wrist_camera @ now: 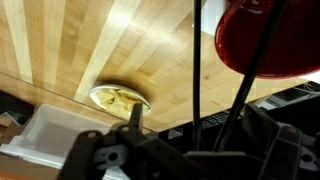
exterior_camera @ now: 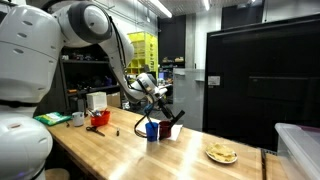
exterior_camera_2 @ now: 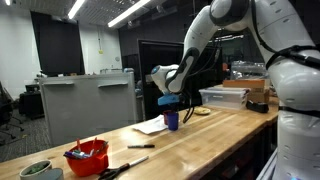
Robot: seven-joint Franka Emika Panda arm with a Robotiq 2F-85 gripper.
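Note:
My gripper is open, its dark finger ends low in the wrist view with two thin dark strips running down between them. In exterior view 1 the gripper (exterior_camera: pixel 160 106) points downward above a blue cup (exterior_camera: pixel 152 131) and a red container (exterior_camera: pixel 166 130), which stand close together. The wrist view shows a round red container (wrist_camera: pixel 230 35) at upper right, with dark strips crossing it, perhaps a cable loop. Exterior view 2 has the blue cup (exterior_camera_2: pixel 173 120) below the gripper. Whether the gripper touches either one cannot be told.
A plate of yellowish food (exterior_camera: pixel 220 153) lies right of the cups. A pale plastic bin (exterior_camera: pixel 299 145) stands at the right edge. The red basket (exterior_camera_2: pixel 86 158) and a dark-handled tool (exterior_camera_2: pixel 128 167) are off to one side. Bare wood (exterior_camera: pixel 115 155) fills the front.

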